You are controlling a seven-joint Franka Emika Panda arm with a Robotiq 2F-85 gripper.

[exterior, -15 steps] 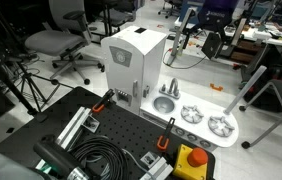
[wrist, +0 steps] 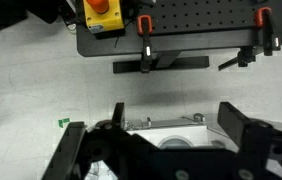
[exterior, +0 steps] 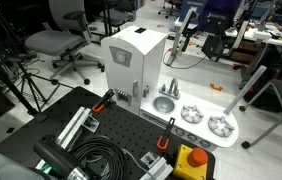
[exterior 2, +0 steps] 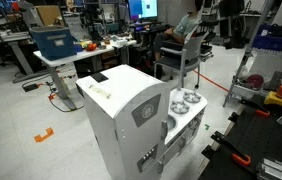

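Observation:
My gripper stands open in the wrist view, its two dark fingers wide apart with only floor and the edge of a white unit showing between them. In exterior view 1 the gripper (exterior: 197, 46) hangs from the top, beyond and above the toy kitchen. That kitchen has a tall white cabinet (exterior: 134, 62), a sink with a grey basin (exterior: 163, 105) and tap, and a white counter (exterior: 206, 112) carrying two round burners. From the other side, exterior view 2 shows the same cabinet (exterior 2: 129, 122) with its door side facing right.
A dark perforated table (exterior: 126, 130) carries black cable coils, orange-handled clamps and a yellow box with a red button (exterior: 195, 158). Its edge (wrist: 196, 47) crosses the top of the wrist view. Office chairs (exterior: 61, 42) stand behind; pale floor lies open around the kitchen.
The arm at the top of exterior view 1 has shifted slightly to the right over the last second. The kitchen and the table items have not moved.

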